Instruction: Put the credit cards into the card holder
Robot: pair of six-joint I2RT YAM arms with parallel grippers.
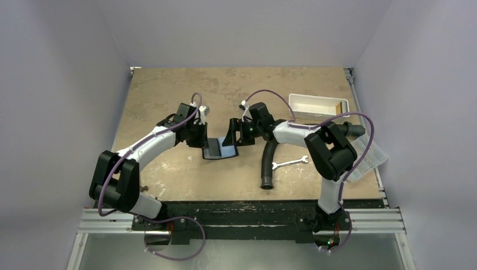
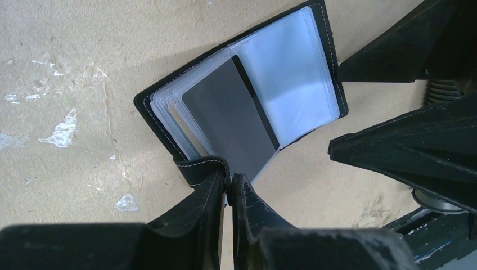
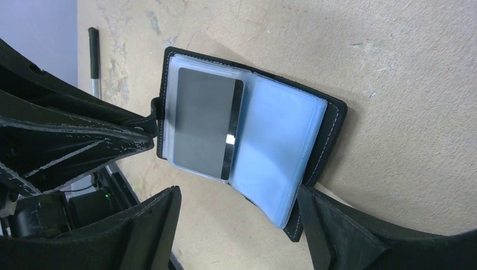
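Observation:
The black card holder point(image 1: 228, 149) lies open near the table's middle, with clear sleeves showing a grey card point(image 2: 230, 118) on one side and a pale blue-white sleeve point(image 3: 278, 146) on the other. My left gripper is shut on the holder's black strap at its edge. My right gripper stands open over the holder's other end, its fingers apart with nothing seen held between them.
A white tray point(image 1: 315, 106) sits back right. A black hose point(image 1: 267, 171), a wrench point(image 1: 289, 163) and a clear plastic compartment box point(image 1: 368, 157) lie to the right. The back left of the table is clear.

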